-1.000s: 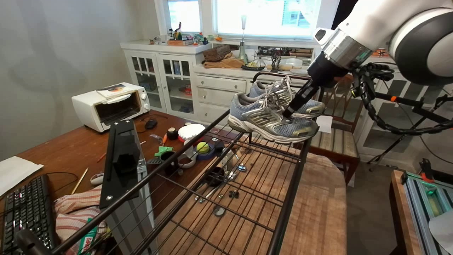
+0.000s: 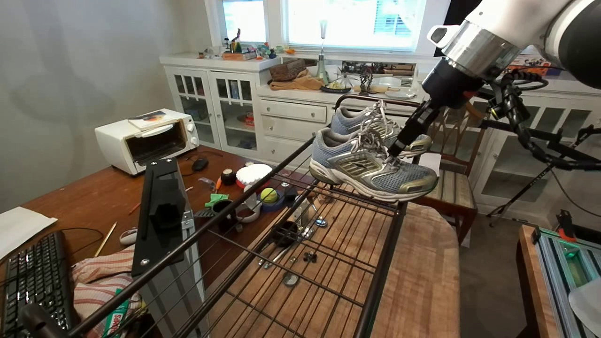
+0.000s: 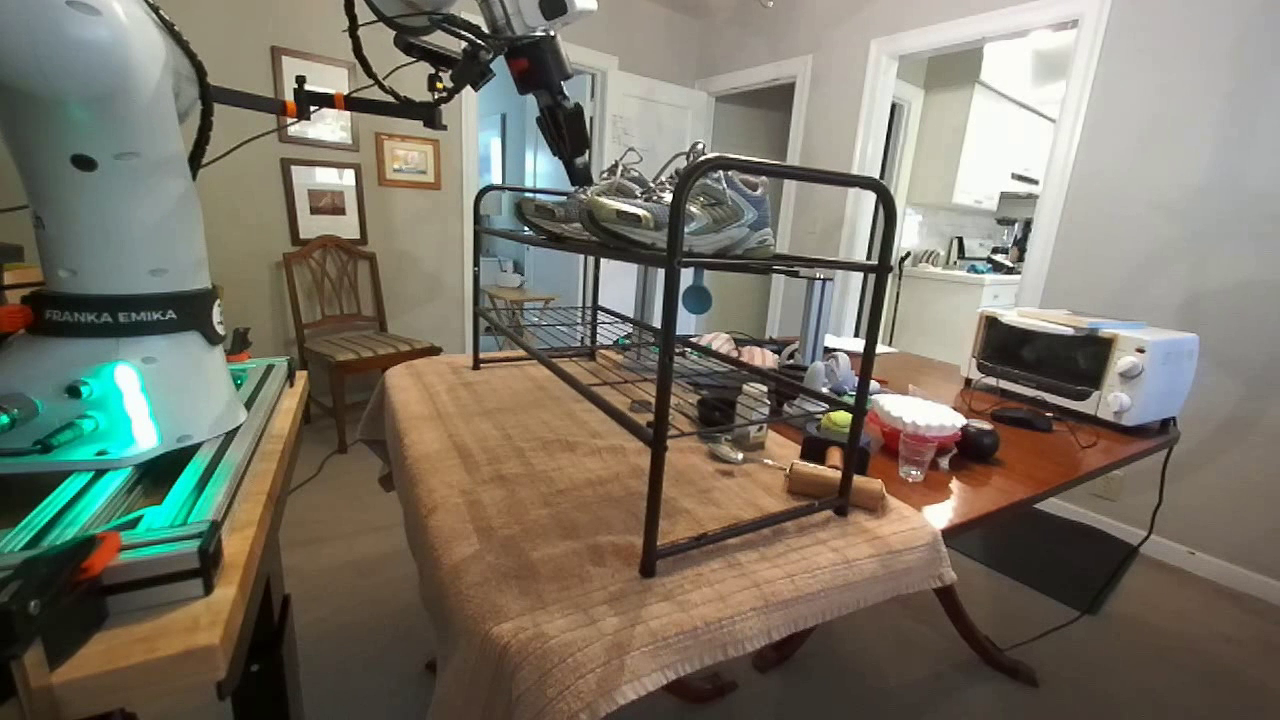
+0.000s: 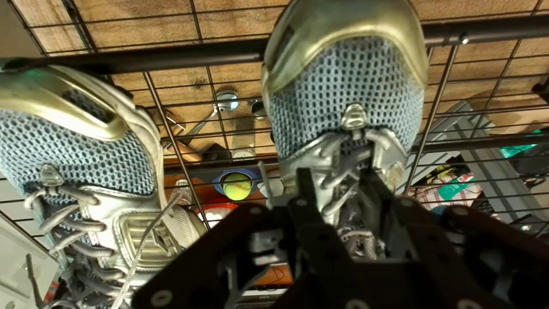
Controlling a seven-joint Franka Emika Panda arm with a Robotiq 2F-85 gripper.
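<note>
A grey-blue running shoe with gold toe trim [image 2: 374,166] rests on the top of the black wire rack [image 2: 315,239], its toe past the front bar. Behind it sits the matching shoe [image 2: 352,119]; the wrist view shows this other shoe [image 4: 77,149] at left. My gripper [image 2: 392,152] is low over the nearer shoe's lace area. In the wrist view, its dark fingers [image 4: 306,188] stand apart on either side of the laces [image 4: 350,167], so it looks partly open. Whether the fingertips touch the shoe cannot be made out.
Beneath the rack is a cloth-covered table [image 3: 528,480] with spoons and small items. A tennis ball [image 2: 268,195], a bowl [image 3: 918,420], and a toaster oven [image 2: 149,141] lie beyond it. The rack's near wire section is clear of shoes.
The nearer shoe has shifted right and toward the camera, away from its mate. My gripper has moved right, and the arm above it has shifted right too.
</note>
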